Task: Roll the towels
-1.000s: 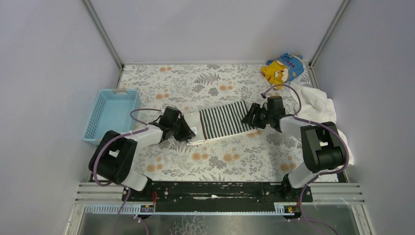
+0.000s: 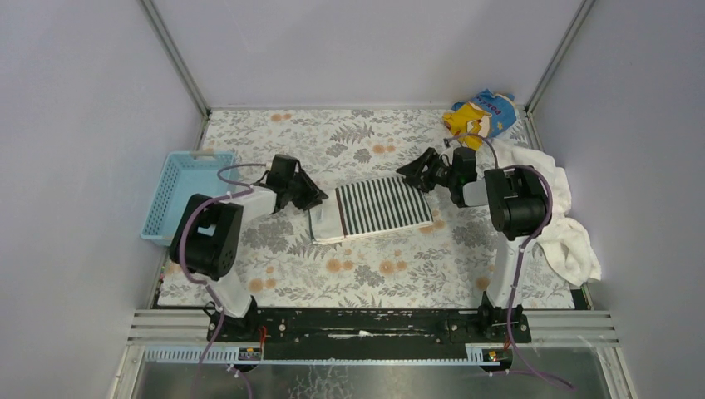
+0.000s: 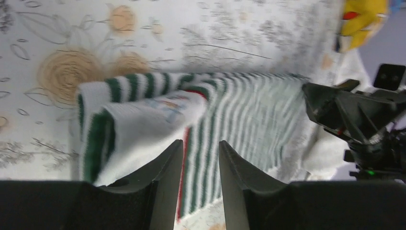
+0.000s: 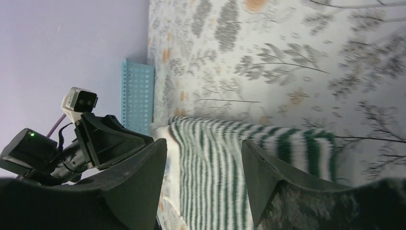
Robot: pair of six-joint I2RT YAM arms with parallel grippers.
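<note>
A white towel with dark green stripes lies folded in a flat strip mid-table, its plain white end to the left. Over that end's far corner is my left gripper, part open; in the left wrist view the towel's raised fold shows beyond its parted fingers. My right gripper stands open at the far right corner of the towel. In the right wrist view the striped edge runs past its spread fingers. Nothing is clearly gripped by either hand.
An empty light-blue basket stands at the left. White towels are heaped along the right side, below a yellow and blue bag. The patterned table is clear in front of and behind the striped towel.
Both arms have moved toward the back of the table. My left gripper came over the towel's far left corner; my right gripper went from the right edge to the far corner.
</note>
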